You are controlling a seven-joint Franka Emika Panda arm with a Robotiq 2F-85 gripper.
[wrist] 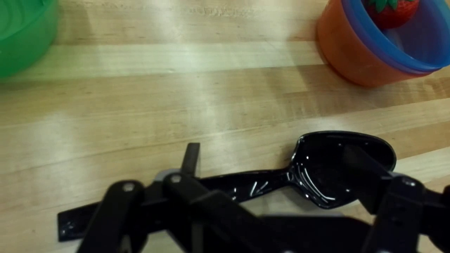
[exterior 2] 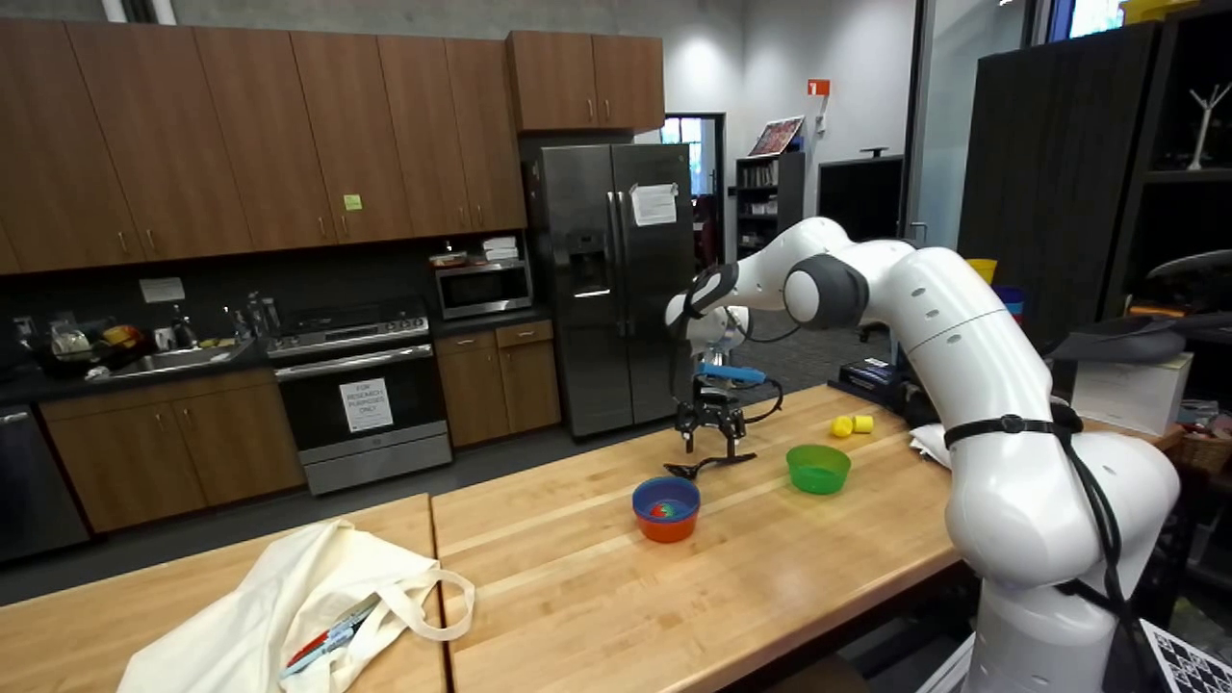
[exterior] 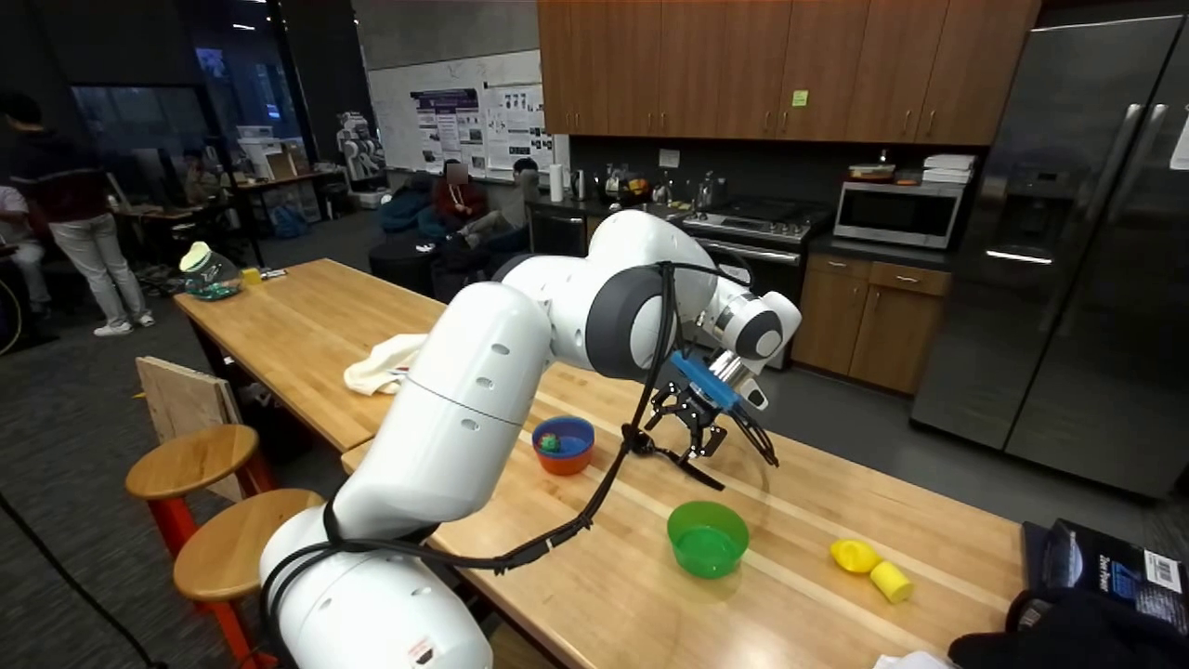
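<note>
A black spoon (wrist: 249, 183) lies flat on the wooden table, its wide bowl to the right in the wrist view and its handle running left. My gripper is open above it, one finger over the handle and the other over the spoon's bowl. Nothing is held. In exterior view 1 the gripper (exterior: 682, 440) hangs low, just over the spoon (exterior: 697, 474); whether a fingertip touches it, I cannot tell. Part of the handle is hidden by the gripper in the wrist view.
A blue bowl (wrist: 422, 61) nested in an orange bowl (wrist: 350, 50) holds a strawberry (wrist: 390, 17). Toward the other side stands an empty green bowl (exterior: 708, 546). Farther off lie a lemon (exterior: 854, 556) and a yellow cylinder (exterior: 892, 582). A cloth bag (exterior 2: 277, 601) lies across the table.
</note>
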